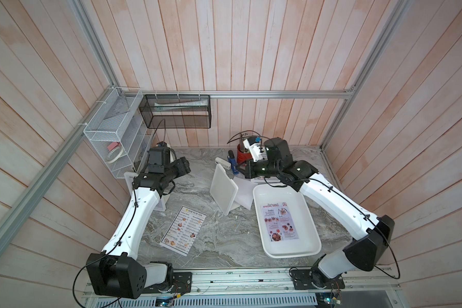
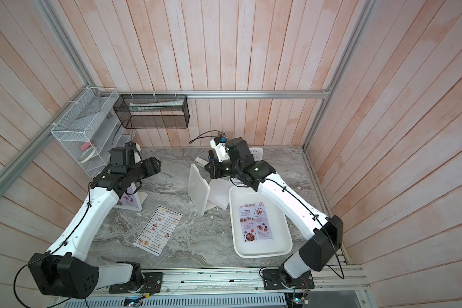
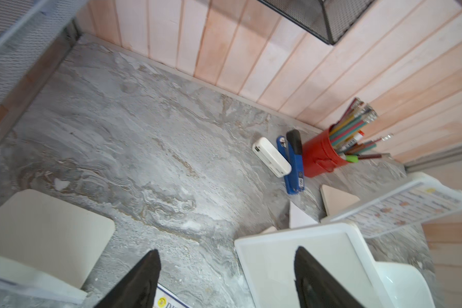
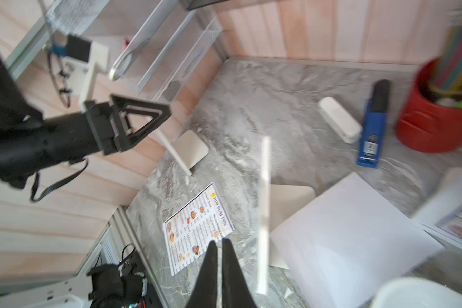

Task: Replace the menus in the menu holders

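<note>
A white menu holder (image 1: 223,190) stands mid-table, its panel seen edge-on in the right wrist view. Beside it, on its right, a sheet (image 4: 354,241) lies blank side up, partly over the holder's base. My right gripper is slightly open above this area, nothing visible between its narrow fingers. Over the left side, my left gripper is partly open and empty. A printed menu (image 1: 184,230) lies face up on the front left of the table. Another holder (image 2: 131,200) with a purple menu stands at left, partly behind the left arm.
The white tray (image 1: 313,241) at right contains a purple menu (image 1: 279,221). At the back are a red pencil cup (image 3: 320,154), a blue stapler (image 3: 294,169), a white object (image 3: 272,156) and a third holder (image 3: 405,205). Wire shelves (image 1: 113,133) line the left wall.
</note>
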